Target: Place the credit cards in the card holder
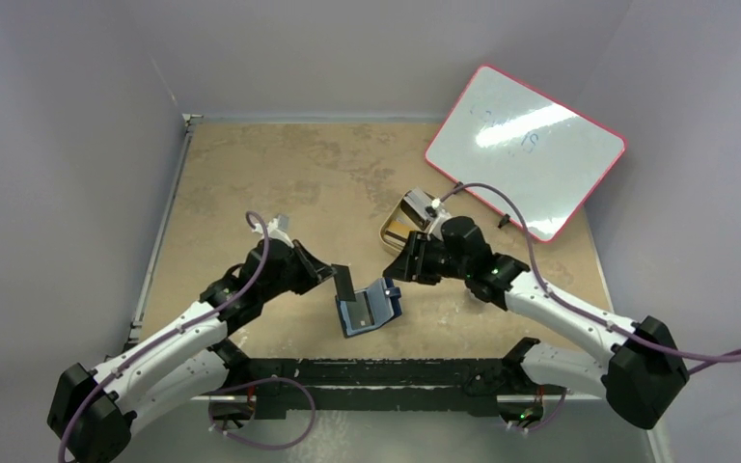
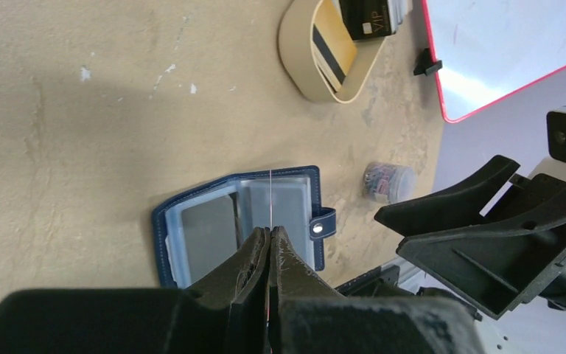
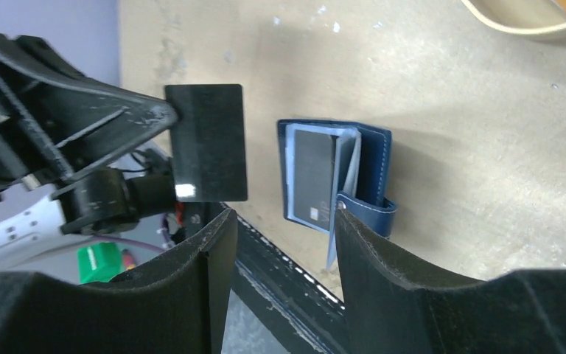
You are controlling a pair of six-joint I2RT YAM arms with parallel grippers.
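A black card (image 1: 343, 284) hangs from my left gripper (image 1: 332, 272), whose fingers are shut on it. In the left wrist view the card (image 2: 270, 198) is seen edge-on as a thin line above the fingertips; in the right wrist view its dark face (image 3: 208, 143) shows. The blue card holder (image 2: 312, 179) lies open on the table below, with a grey panel on one side and a strap with a snap on the other. My right gripper stands open to the right of the holder and above it, nothing between its fingers.
A beige bin (image 2: 302, 55) with several cards, including a yellow one (image 2: 335, 35) and a black VIP one (image 2: 366, 18), stands behind the holder. A small clear jar (image 2: 388, 183) sits to the right. The whiteboard (image 1: 531, 145) leans at the back right. The left table area is clear.
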